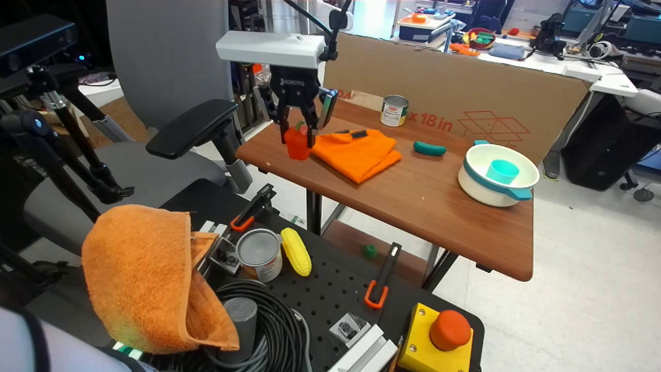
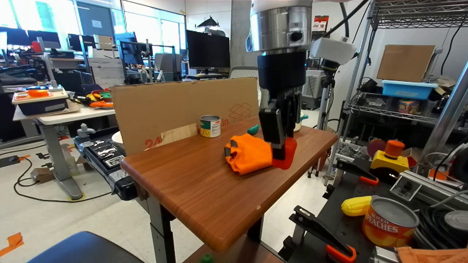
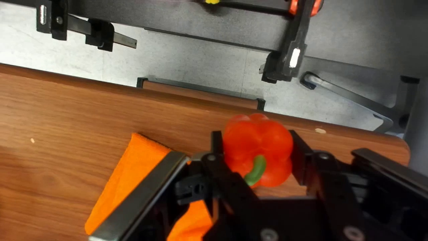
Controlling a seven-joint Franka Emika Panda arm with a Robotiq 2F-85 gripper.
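Observation:
A red toy bell pepper (image 3: 273,138) with a green stem is held between the two fingers of my gripper, which is shut on it. In the first exterior view the pepper (image 1: 297,142) hangs from the gripper (image 1: 298,137) near the table's left end, just left of the folded orange cloth (image 1: 356,155). The second exterior view has the pepper (image 2: 287,153) partly hidden behind a black finger. Beneath the gripper in the wrist view, part of the cloth (image 3: 128,172) is covered by the gripper's body.
On the wooden table (image 1: 427,211) stand a can (image 1: 394,111), a green toy vegetable (image 1: 429,149) and a white pot (image 1: 496,192) holding a teal cup (image 1: 502,171). A cardboard wall (image 1: 446,93) lines the back edge. The table's front middle is bare.

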